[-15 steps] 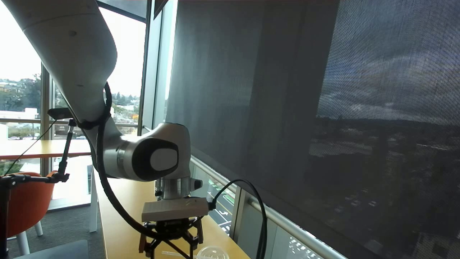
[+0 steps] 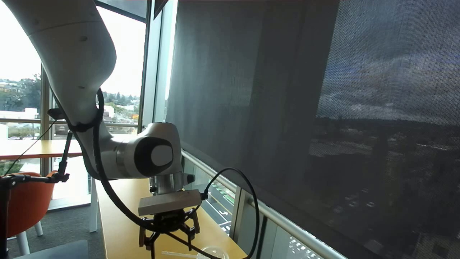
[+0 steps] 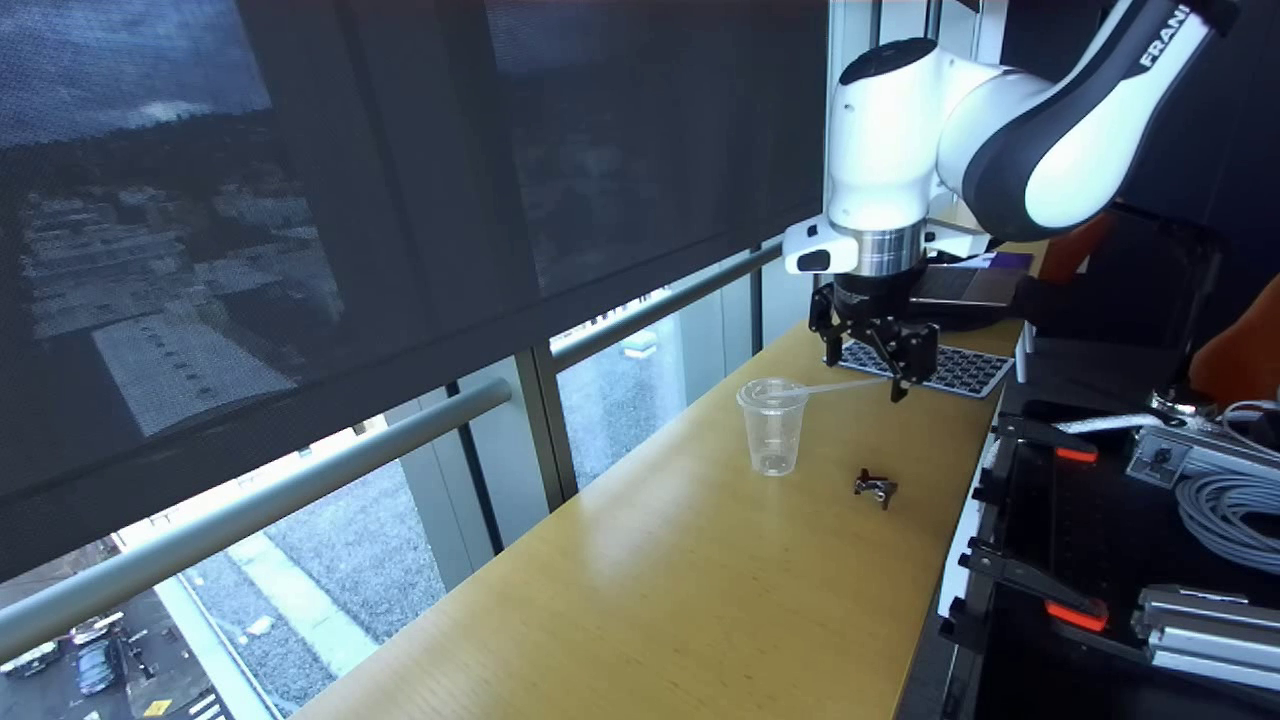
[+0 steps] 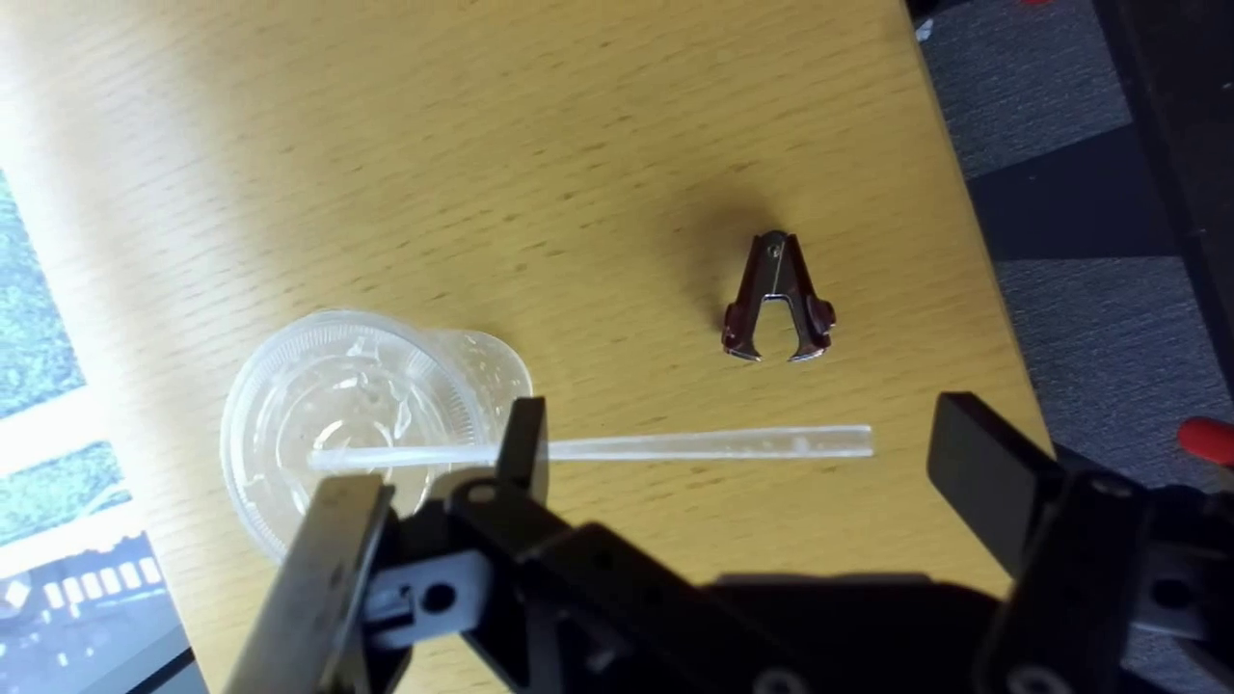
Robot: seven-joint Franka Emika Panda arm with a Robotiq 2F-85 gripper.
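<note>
In the wrist view a clear plastic cup [image 4: 249, 428] stands on the table at the left; exterior view 2 shows it upright [image 3: 774, 438]. A translucent straw [image 4: 717, 445] reaches sideways from over the cup's mouth, roughly level with its top in exterior view 2. My gripper is open, above the table and to the cup's side. From the wrist, the straw passes behind the left finger and its free end shows between the fingers; nothing is gripped. A dark red staple remover [image 4: 777, 299] lies on the table, apart from cup and gripper.
Behind the gripper lie a keyboard [image 3: 960, 370] and a laptop [image 3: 960, 288]. A metal rail [image 3: 288, 510] and window blind run along one side of the table. Clamps [image 3: 1038, 588] line the other edge. The near tabletop [image 3: 672, 600] is bare.
In exterior view 1 the hand has shifted slightly left and up, and its cable has swung with it. The cup's visible top appears in about the same place.
</note>
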